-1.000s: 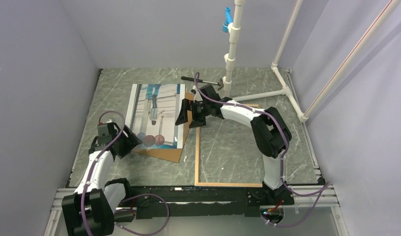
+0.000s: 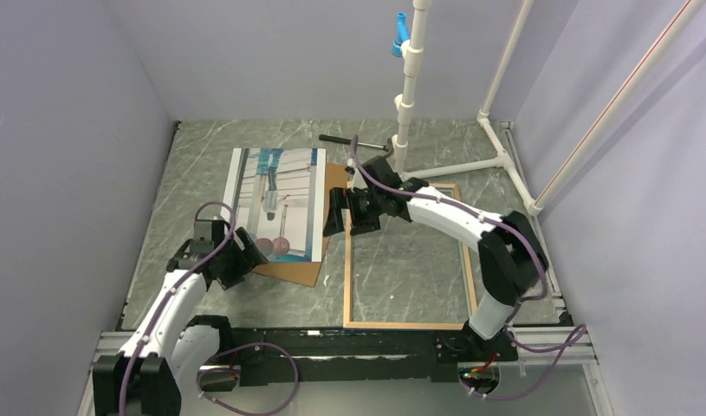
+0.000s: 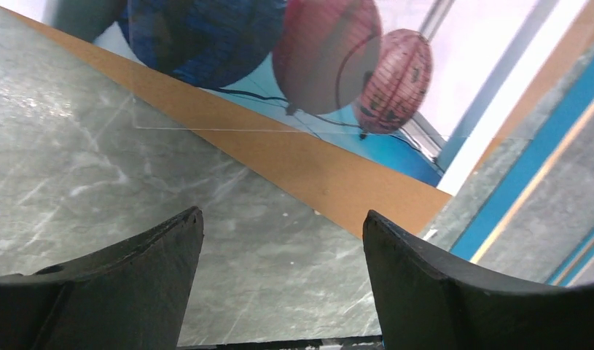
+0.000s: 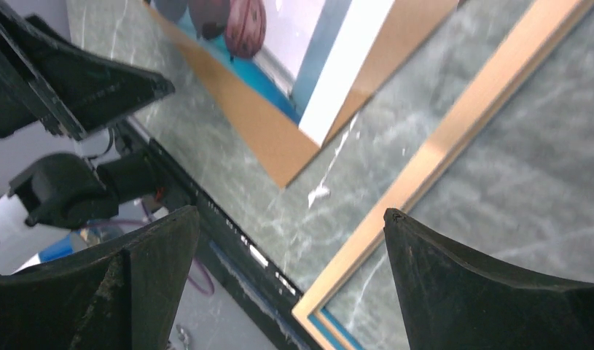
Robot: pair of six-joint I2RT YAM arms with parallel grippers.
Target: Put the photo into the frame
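Note:
The photo (image 2: 288,186), a picture of round lanterns with white side borders, lies on a brown backing board (image 2: 290,272) left of centre. To its right lies the empty wooden frame (image 2: 410,326), flat on the table. My left gripper is open near the photo's front edge, with nothing between its fingers; bare table and the board's edge show there. Also open and empty, my right gripper hangs between the photo's right side and the frame's left bar. In the left wrist view, a faint straight edge like a clear sheet (image 3: 228,117) crosses the photo.
A hammer (image 2: 353,141) lies behind the photo, close to a white pipe stand (image 2: 401,113). Inside the frame only bare grey table shows. A dark rail (image 2: 306,342) runs along the table's front edge.
Compared with about a second ago, my left gripper is further right along the photo's front edge. The right gripper has shifted right and forward, away from the photo. Photo, board and frame look unmoved.

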